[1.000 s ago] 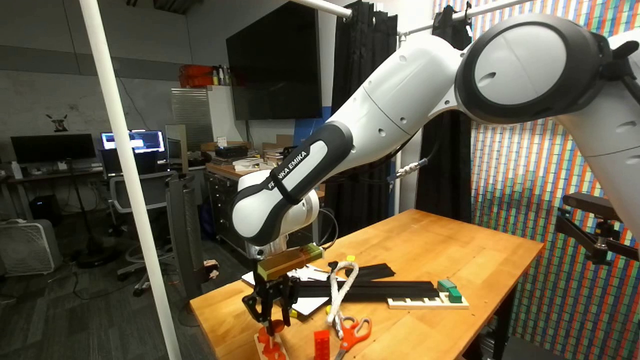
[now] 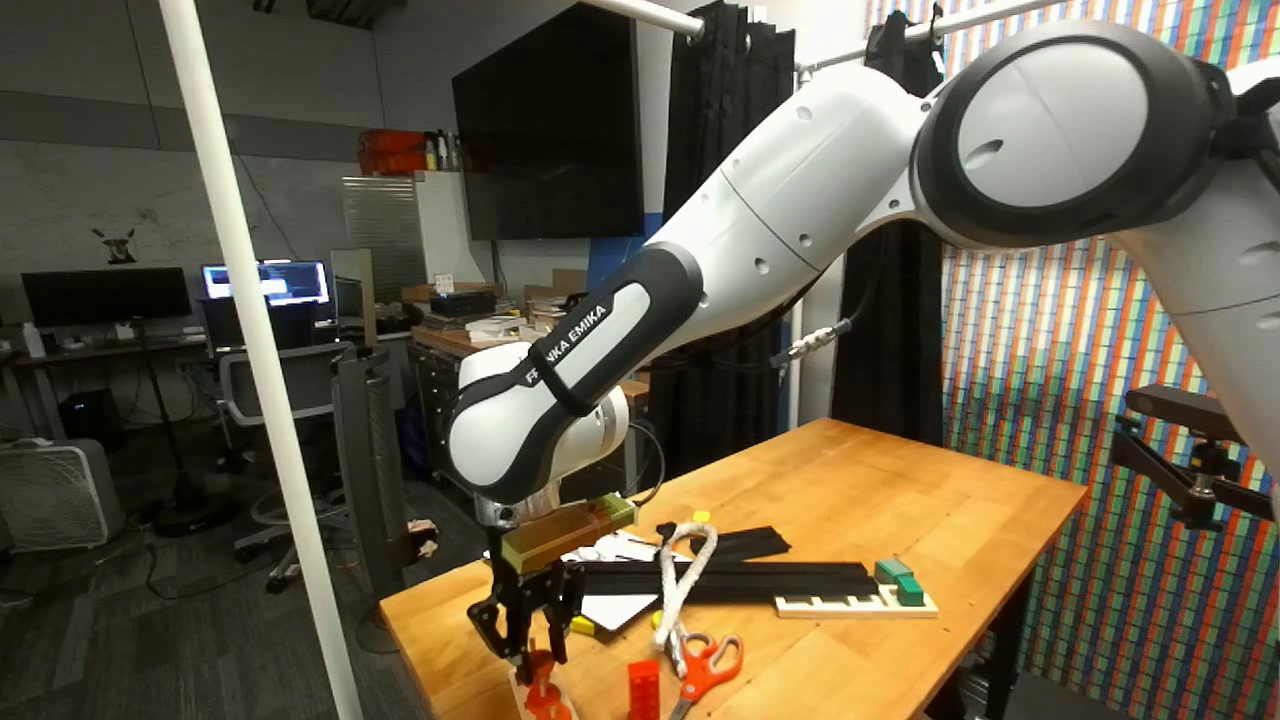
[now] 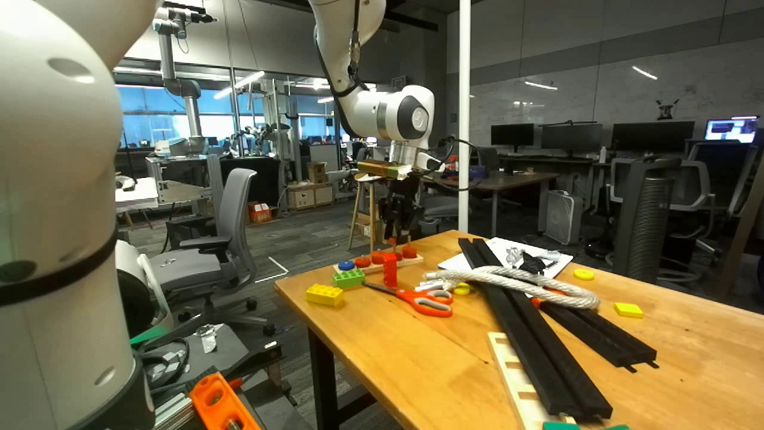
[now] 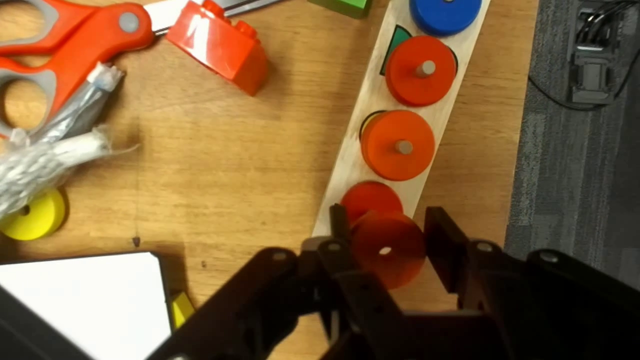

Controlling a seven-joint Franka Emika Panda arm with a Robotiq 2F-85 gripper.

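Observation:
An orange-red disc (image 4: 388, 255) with a hole in its middle sits between the fingers of my gripper, which is shut on it. Beneath it in the wrist view, another red disc (image 4: 371, 199) is partly covered at the end of a pale wooden peg board (image 4: 346, 162). Farther along that board are an orange disc (image 4: 388, 157), a red disc (image 4: 414, 81) and a blue disc (image 4: 445, 13); pegs poke through the orange and red ones. Exterior view 1 has the gripper (image 2: 536, 660) low over the board's far end. Whether the held disc touches anything is unclear.
Close to the board stand a red brick (image 3: 390, 270), a green brick (image 3: 349, 278) and a yellow brick (image 3: 324, 294). Scissors (image 3: 426, 301), rope (image 3: 530, 279) and black rails (image 3: 533, 344) lie farther along the table. The table edge runs close beside the board.
In exterior view 1 my gripper has shifted a little to the left, with the disc staying between its fingers. The objects on the table appear unmoved.

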